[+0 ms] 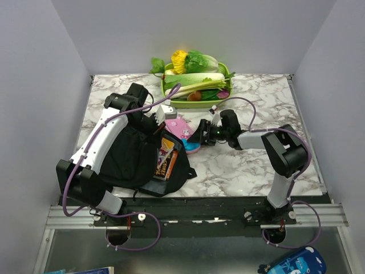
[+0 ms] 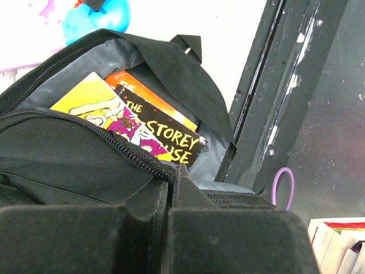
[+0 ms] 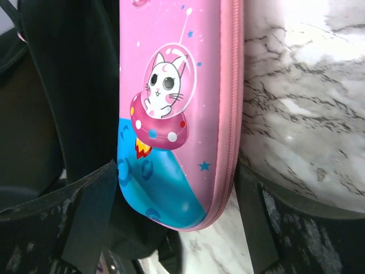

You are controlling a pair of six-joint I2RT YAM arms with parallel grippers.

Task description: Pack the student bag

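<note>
The black bag lies open at the left of the table, with a yellow book and a black "Storey" book inside. My left gripper is shut on the bag's fabric at its zipped edge. A pink and blue pencil case with a cat print lies beside the bag. My right gripper is down over the case's blue end; in the right wrist view its fingers flank that end, part open. Whether they press on it is unclear.
A green basket of vegetables stands at the back. The marble table is clear at the right. A blue bag lies beyond the front edge, at bottom right.
</note>
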